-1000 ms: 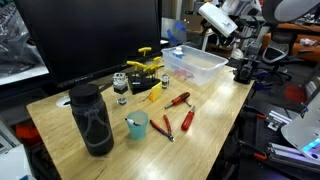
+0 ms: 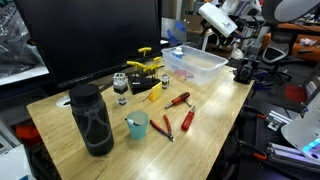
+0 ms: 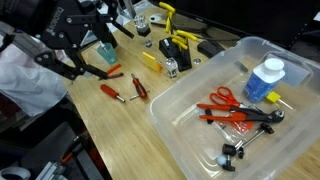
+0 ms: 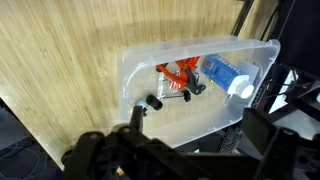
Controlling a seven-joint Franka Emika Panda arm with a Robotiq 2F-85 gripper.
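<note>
My gripper (image 2: 217,26) hangs in the air at the upper right of exterior view 1, by the clear plastic bin (image 3: 180,130). Its fingers stand wide apart and empty, with dark fingers on both sides of the wrist view. Inside the bin lie a white bottle with a blue label (image 3: 264,78), red scissors (image 3: 224,97), a red-handled tool (image 3: 240,117) and small dark pieces (image 3: 228,157). From the wrist, the bottle (image 4: 222,73) shows on the right and the red tools near the middle.
Outside the bin, the wooden table holds a black cylinder (image 2: 92,120), a teal cup (image 2: 137,125), red-handled screwdrivers (image 2: 188,120) and several yellow T-handle keys in a stand. A dark monitor stands behind. Bare wood is free at the table's front.
</note>
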